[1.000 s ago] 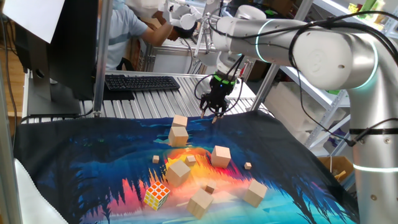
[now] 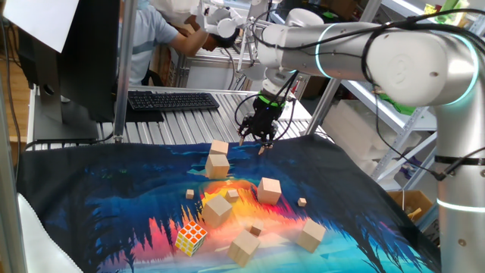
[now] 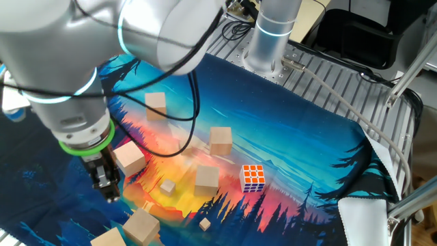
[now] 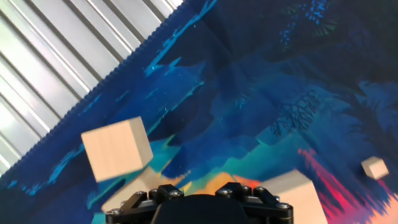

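My gripper (image 2: 251,145) hangs above the far edge of the printed cloth, its two fingertips apart with nothing between them. Two large wooden cubes stand close together left of it, a rear cube (image 2: 219,146) and a nearer cube (image 2: 217,166). Another large cube (image 2: 268,191) sits nearer the camera. The fingers (image 4: 140,205) show along the bottom of the wrist view, partly covering a cube (image 4: 298,194) at right; a fully visible cube (image 4: 117,149) is up to the left. A Rubik's cube (image 3: 252,178) rests among the blocks, away from the gripper.
More large cubes (image 2: 243,246) and several small ones (image 2: 301,202) are scattered over the cloth (image 2: 91,189). A keyboard (image 2: 173,101) and monitor lie beyond it. Cables loop around the arm. Dark cloth right of the gripper is mostly clear.
The arm has shifted slightly; my gripper is a little lower and further left in exterior view 1. The cubes have stayed where they were.
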